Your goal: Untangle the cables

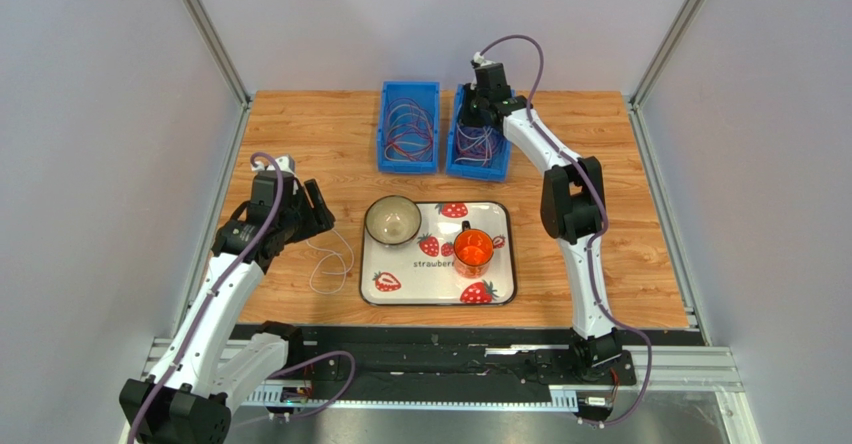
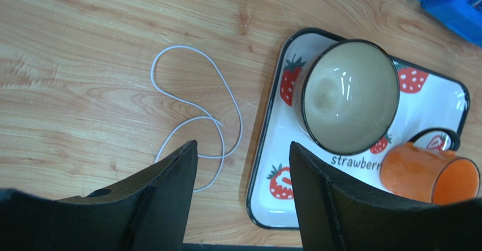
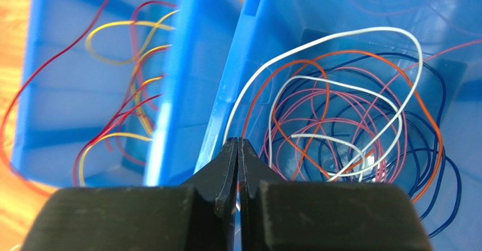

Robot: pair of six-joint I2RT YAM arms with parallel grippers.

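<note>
A white cable (image 2: 232, 95) lies looped on the table left of the tray, with my left gripper open above it, nothing between its fingers. In the right wrist view my right gripper is shut at the near left wall of the right blue bin (image 3: 257, 8), where white (image 3: 367, 30) and orange (image 3: 424, 109) cables run down to its fingertips; which it holds is hard to tell. That bin also holds pink and dark blue cables. The left blue bin (image 1: 382, 129) holds red and yellow cables.
The strawberry tray (image 1: 400, 289) occupies the centre front, with a bowl (image 1: 393, 220) and an orange mug (image 1: 473, 254) on it. Bare table lies at the left and right. Walls bound the back and sides.
</note>
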